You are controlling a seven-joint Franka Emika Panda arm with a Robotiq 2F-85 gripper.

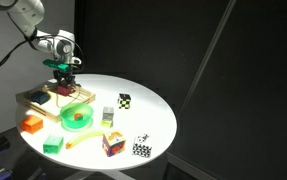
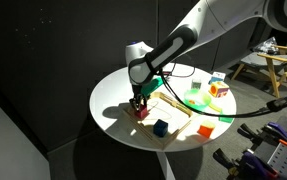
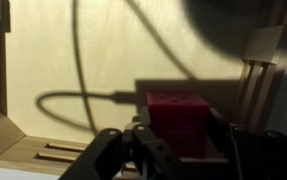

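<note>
A red block (image 3: pixel 178 112) is between the fingers of my gripper, which is shut on it. In the wrist view the light floor of a wooden tray (image 3: pixel 53 60) fills most of the picture, with the block's shadow on it. From outside, the red block (image 1: pixel 64 89) shows under the gripper (image 1: pixel 62 82), over the back part of the tray (image 1: pixel 87 97). The other exterior view has the block (image 2: pixel 141 113) near one corner of the tray; whether it touches the floor I cannot tell.
A dark blue block (image 2: pixel 161 128) is also in the tray. Around it on the round white table (image 1: pixel 148 90) are a green bowl (image 1: pixel 77 124), an orange block (image 1: pixel 32 124), a green block (image 1: pixel 53 144), a yellow banana shape (image 1: pixel 84 140) and several patterned cubes. The table's back right has a black-and-yellow patterned cube on it.
</note>
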